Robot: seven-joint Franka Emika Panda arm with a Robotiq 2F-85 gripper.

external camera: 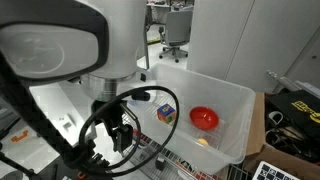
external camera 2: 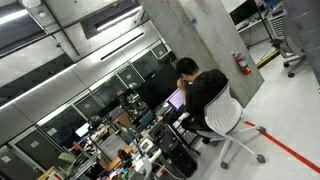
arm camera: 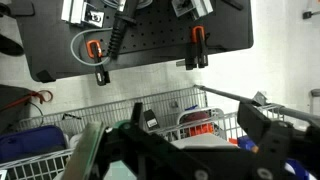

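Observation:
In exterior view 1 a white bin point(external camera: 233, 109) holds a multicoloured cube point(external camera: 166, 113), a red bowl point(external camera: 204, 118) and a small yellowish object point(external camera: 202, 142). The white and black arm point(external camera: 75, 45) fills the left foreground, and a cable loops in front of the bin. My gripper shows as dark, blurred parts along the bottom of the wrist view. Its fingers stand open, with a wide gap between them. Beyond them lie a black perforated table point(arm camera: 160, 65) and wire baskets, so the gripper is apart from the bin's contents shown in exterior view 1.
A wire basket point(arm camera: 35, 143) stands below the black table's edge, with other baskets beside it. Tools and orange-handled clamps point(arm camera: 199, 45) lie on the table. A cardboard box point(external camera: 290, 160) is right of the bin. Exterior view 2 shows a seated person point(external camera 2: 202, 95).

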